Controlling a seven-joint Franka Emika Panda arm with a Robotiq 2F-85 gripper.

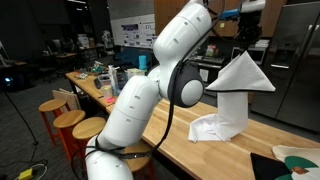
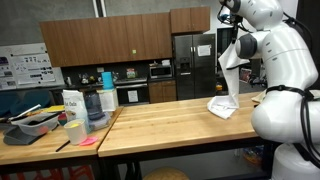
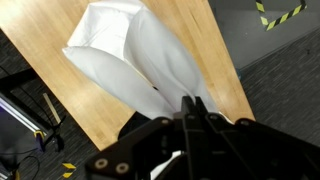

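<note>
A white cloth (image 1: pixel 234 95) hangs from my gripper (image 1: pixel 244 48), which is raised high above the table's right part in exterior view 1. Its lower end spreads in folds on the wooden tabletop. Exterior view 2 shows the hanging cloth (image 2: pixel 232 78) at the right, its crumpled lower part (image 2: pixel 222 106) lying on the table. In the wrist view, the cloth (image 3: pixel 165 50) stretches from the tabletop up to the fingertips of the gripper. The fingers are shut with cloth pinched between them; the exact grip point is small and dark.
The wooden table (image 1: pixel 190 150) has bare room around the cloth. A dark flat item (image 1: pixel 268 167) and a green-and-white item (image 1: pixel 298 157) lie at the near right. Cups and containers crowd the far end. Several stools (image 1: pixel 68 119) line the left side.
</note>
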